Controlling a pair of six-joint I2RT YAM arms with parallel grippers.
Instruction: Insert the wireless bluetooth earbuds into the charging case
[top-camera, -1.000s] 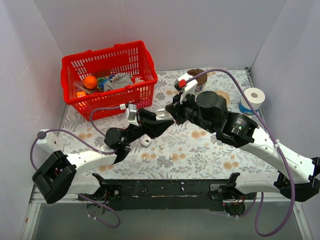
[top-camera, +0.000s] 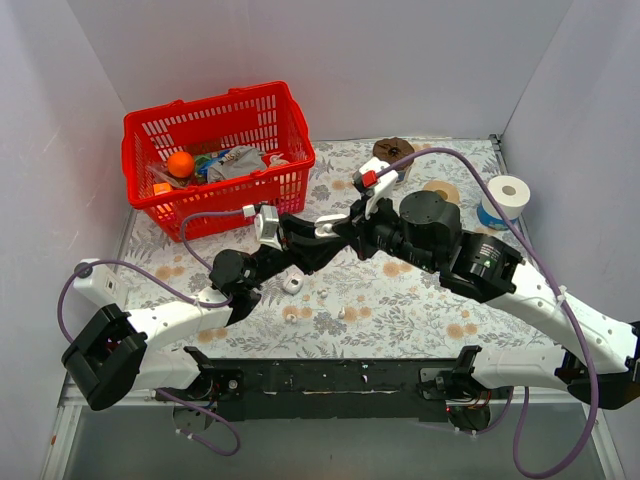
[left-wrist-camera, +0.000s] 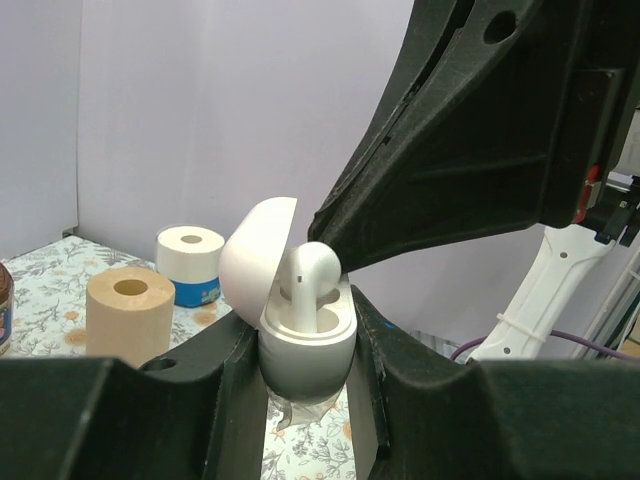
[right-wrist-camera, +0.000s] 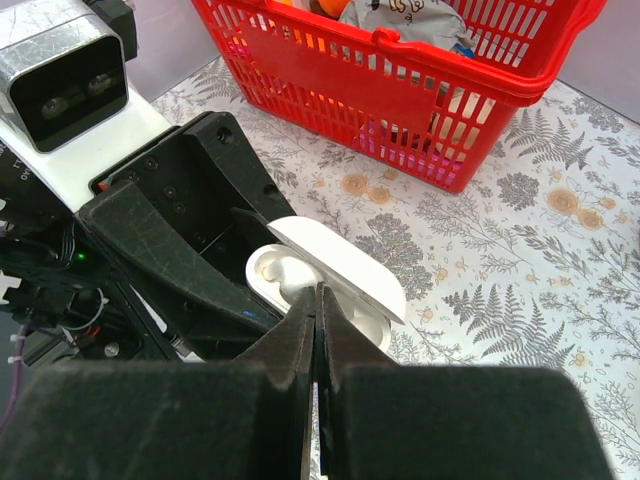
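Note:
My left gripper is shut on the white charging case, which is held up off the table with its lid raised. A white earbud shows in the case's well in the left wrist view. My right gripper is shut, nothing showing between its fingers; its tips are at the open case, against or very near the earbud. In the right wrist view the case's inside is partly hidden by these tips. On the table lie a second small white case and several small white pieces, among them one earbud-sized piece.
A red basket with mixed things stands at the back left. Tape rolls and a brown-lidded jar stand at the back right. Patterned table surface lies clear in front of the arms.
The right gripper has shifted slightly down and toward the front, its tips now closer over the case. The left gripper and the case have stayed nearly still.

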